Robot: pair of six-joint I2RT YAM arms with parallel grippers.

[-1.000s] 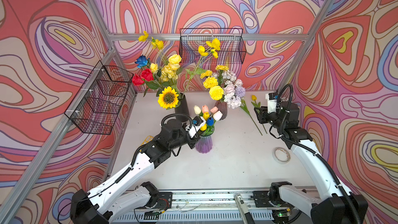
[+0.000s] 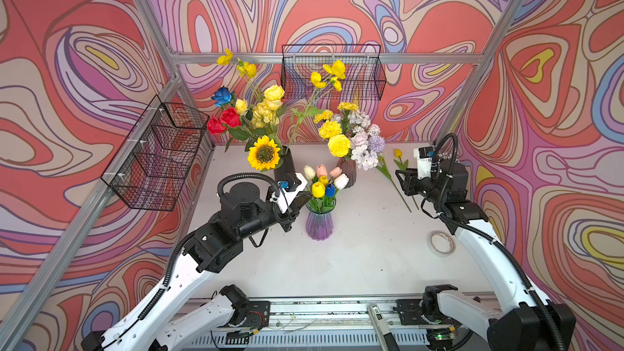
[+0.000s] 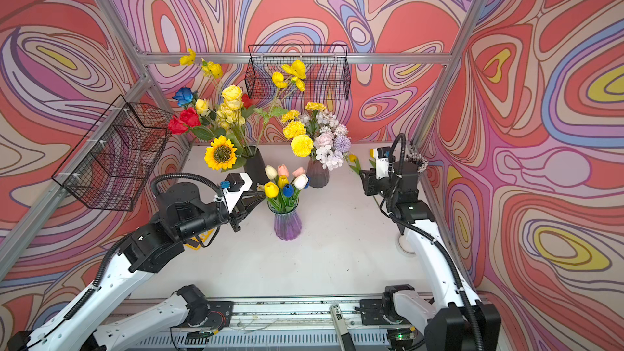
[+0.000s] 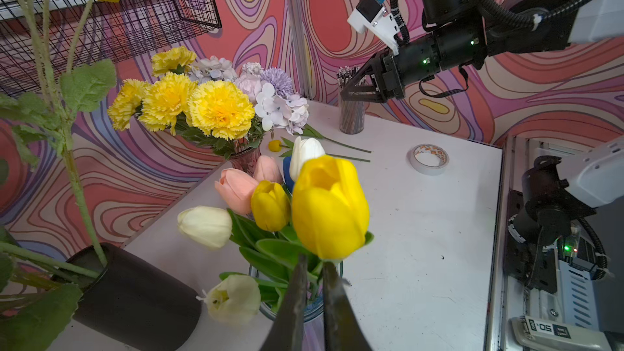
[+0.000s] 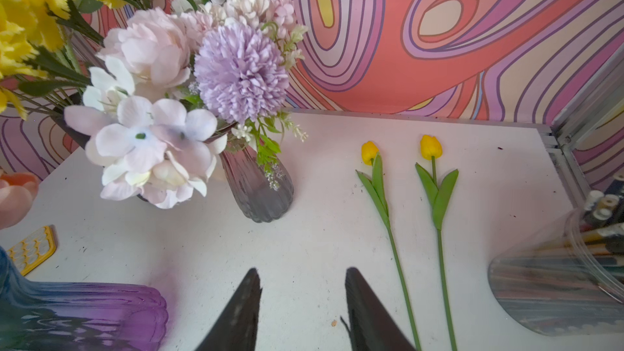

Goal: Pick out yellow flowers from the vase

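A purple ribbed vase (image 2: pixel 319 224) at the centre holds tulips: a large yellow tulip (image 4: pixel 330 204), a smaller yellow tulip (image 4: pixel 269 205), white, pink and blue ones. My left gripper is at the vase's left, its fingertips close together just below the large yellow tulip's head; whether they touch or grip its stem I cannot tell. My right gripper stands open and empty at the right. Two yellow tulips (image 5: pixel 431 147) with long stems lie on the table beyond it.
A black vase (image 3: pixel 255 167) of mixed flowers and a flower vase (image 5: pixel 256 198) stand behind. A tape roll (image 4: pixel 428 159) and clear cylinder (image 5: pixel 539 286) are on the right; wire baskets (image 2: pixel 152 165) hang on the walls. The front table is clear.
The left arm has risen and shifted slightly left, its wrist now higher beside the tulips. The right arm is unchanged.
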